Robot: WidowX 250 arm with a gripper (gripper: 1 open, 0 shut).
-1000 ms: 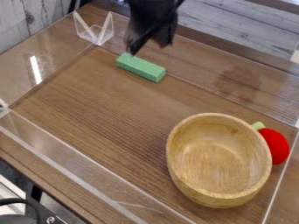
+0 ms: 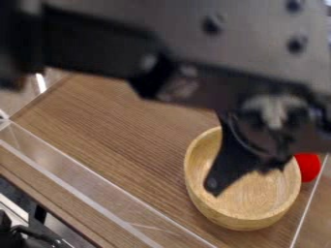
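My gripper (image 2: pixel 243 155) fills the upper part of the view, large and dark, its lower tip hanging over the wooden bowl (image 2: pixel 250 204) at the right. It is shut, and nothing shows held in it. The bowl's back half is hidden behind it. A red object (image 2: pixel 308 167) peeks out at the bowl's right.
The wooden table (image 2: pixel 110 145) is bare left of the bowl. A clear strip or edge runs along its lower left, with dark gear beyond. The back of the table is hidden by the arm.
My gripper has come forward from the back of the table to over the bowl, covering the green block and clear item seen earlier.
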